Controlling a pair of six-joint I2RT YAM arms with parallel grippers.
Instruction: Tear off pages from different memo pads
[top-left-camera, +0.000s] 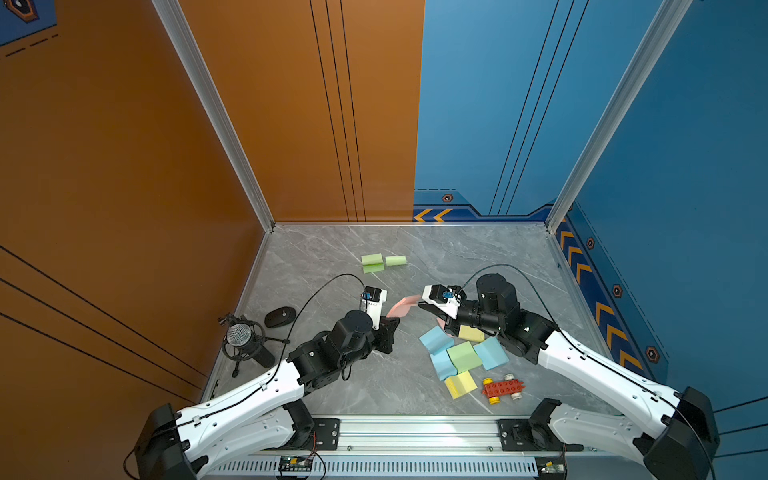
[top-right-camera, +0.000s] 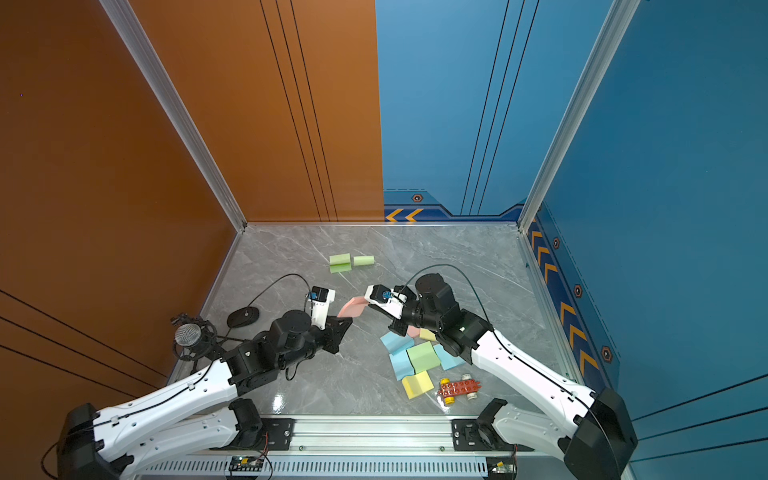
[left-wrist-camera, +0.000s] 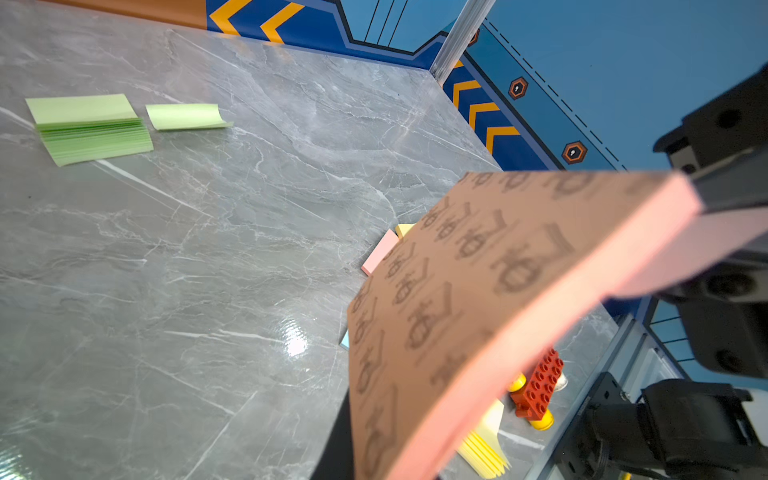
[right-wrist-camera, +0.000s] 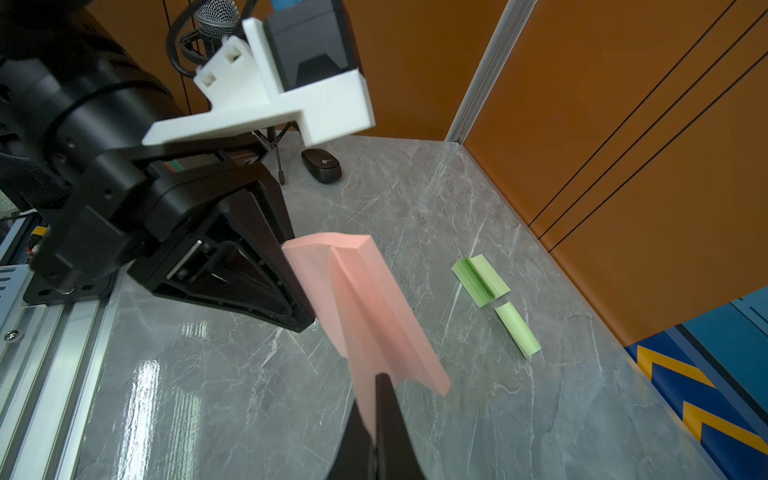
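Note:
A pink memo pad (left-wrist-camera: 472, 304) is raised between my two grippers. My right gripper is shut on a pink page (right-wrist-camera: 372, 336) at its edge. My left gripper (top-left-camera: 390, 328) is shut beside the pad's other side; its fingertips are mostly hidden in its wrist view, so its hold is unclear. Green pads (top-left-camera: 373, 264) lie at the back middle. Blue (top-left-camera: 436, 341), green (top-left-camera: 464, 357) and yellow (top-left-camera: 460, 385) papers lie clustered at front right, with another pink piece (left-wrist-camera: 380, 250) beside them.
A red brick car (top-left-camera: 502, 388) is at front right. A black mouse (top-left-camera: 280, 317) and a microphone (top-left-camera: 240, 337) stand at left. The back of the floor is clear around the green pads.

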